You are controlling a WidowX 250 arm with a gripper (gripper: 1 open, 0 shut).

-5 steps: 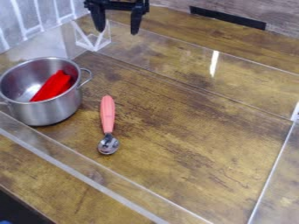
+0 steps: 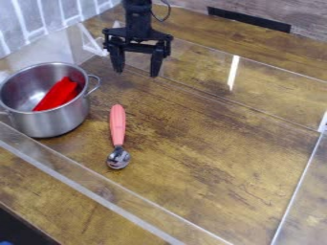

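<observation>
My black gripper (image 2: 136,59) hangs at the top centre of the camera view, over the back of the wooden table, its two fingers apart with nothing visible between them. A steel pot (image 2: 49,122) with two handles stands at the left, holding a red object (image 2: 55,96). A spoon or scoop with a pink handle (image 2: 118,124) and a metal head (image 2: 118,158) lies on the table to the right of the pot, below my gripper in the picture.
The wooden table (image 2: 230,144) is otherwise bare across the centre and right. Clear panels run along its edges, and a pale wall stands at the back left.
My gripper has moved steadily down in the picture from the top edge, toward the middle of the table. The pot and the pink-handled tool have not moved.
</observation>
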